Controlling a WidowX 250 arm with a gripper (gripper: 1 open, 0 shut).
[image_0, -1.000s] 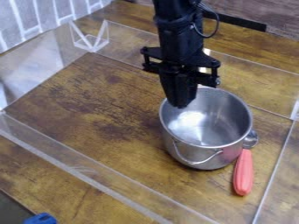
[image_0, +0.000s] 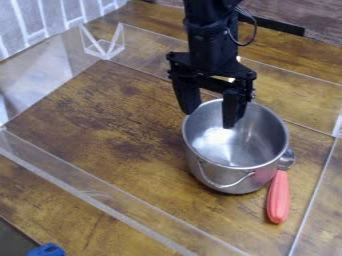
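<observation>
The black arm hangs down from the top centre with its gripper (image_0: 211, 106) open, the fingers pointing down at the rim and upper back part of a steel pot (image_0: 241, 152). Nothing shows between the fingers. The pot stands upright on the wooden surface, right of centre. A red elongated object (image_0: 278, 197) lies just right of the pot, toward the front.
Clear low walls (image_0: 87, 200) border the wooden work area (image_0: 100, 130), whose left part is free. A small pale object behind the arm is mostly hidden. A blue object (image_0: 44, 249) sits at the bottom left corner, outside the walls.
The gripper's fingers have come into a more upright, spread stance over the pot, reaching slightly lower and further right. The pot and red object look unmoved.
</observation>
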